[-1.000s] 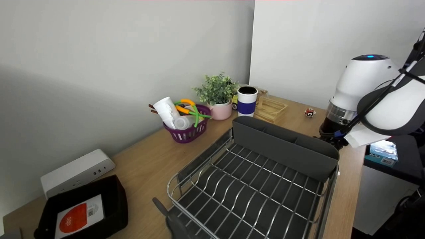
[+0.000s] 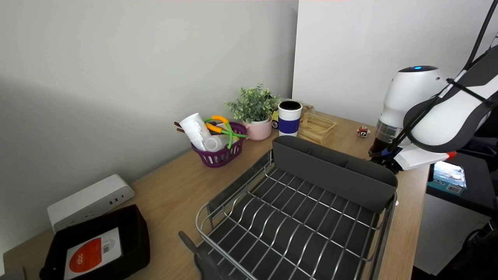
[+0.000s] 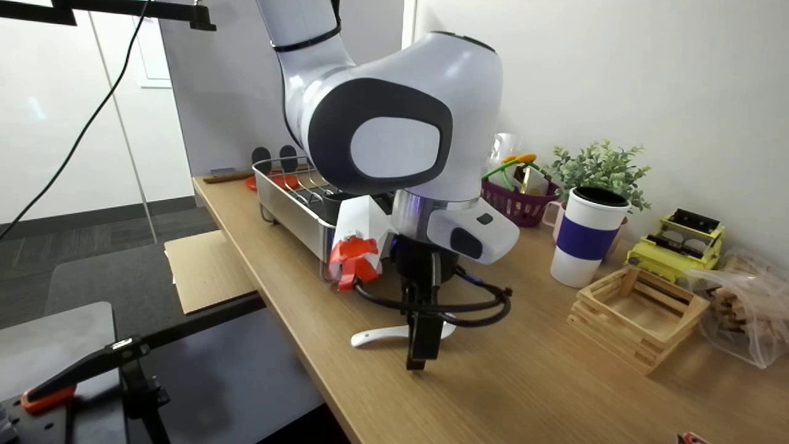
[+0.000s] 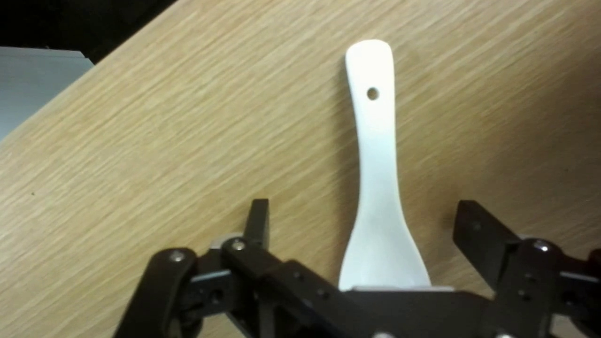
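A white spoon (image 4: pixel 378 163) with a hole near its handle's end lies on the wooden table. My gripper is open over it, one finger on each side of the spoon and bare wood showing in both gaps. The spoon's bowl is mostly hidden behind the gripper's body in the wrist view. From the second exterior view, the gripper (image 3: pixel 418 364) points straight down close to the tabletop, with the spoon (image 3: pixel 381 335) showing to both sides of it. In the first exterior view the dish rack hides the spoon and the fingertips.
A dish rack (image 2: pixel 298 216) with a grey utensil holder (image 2: pixel 334 175) stands beside the arm. Along the wall are a purple basket (image 2: pixel 217 158), a potted plant (image 2: pixel 254 106), a cup (image 2: pixel 289 122) and a wooden crate (image 3: pixel 621 344). The table's edge (image 3: pixel 314 377) runs close by.
In the first exterior view, the arm has shifted to the left, nearer the dish rack, and its wrist has tilted slightly. The objects on the table stand where they were.
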